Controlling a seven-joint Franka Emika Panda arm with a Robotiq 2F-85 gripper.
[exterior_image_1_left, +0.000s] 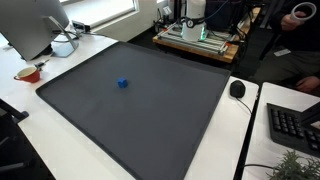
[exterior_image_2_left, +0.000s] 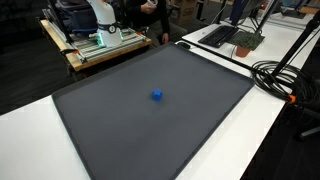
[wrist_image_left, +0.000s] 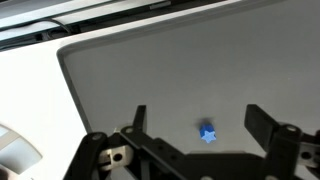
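A small blue block (exterior_image_1_left: 122, 84) rests by itself on a large dark grey mat (exterior_image_1_left: 150, 115). The second exterior view also has the block (exterior_image_2_left: 157, 95) on the bare mat (exterior_image_2_left: 150, 130). From the wrist, a lighter star shape shows on the side of the block (wrist_image_left: 207, 132) facing the camera. My gripper stands open, its black fingers (wrist_image_left: 262, 124) far apart. The block appears between them in the picture, but the mat shows all round it and nothing is gripped. In both exterior views the arm's base is at the mat's far side, and the gripper itself is out of frame.
On the white table, a red cup (exterior_image_1_left: 28, 74) stands left of the mat and a black mouse (exterior_image_1_left: 237, 89) right of it. A keyboard (exterior_image_1_left: 295, 130) lies farther right. Coiled black cable (exterior_image_2_left: 280, 80) sits near the mat's corner. Apart from the block, the mat is clear.
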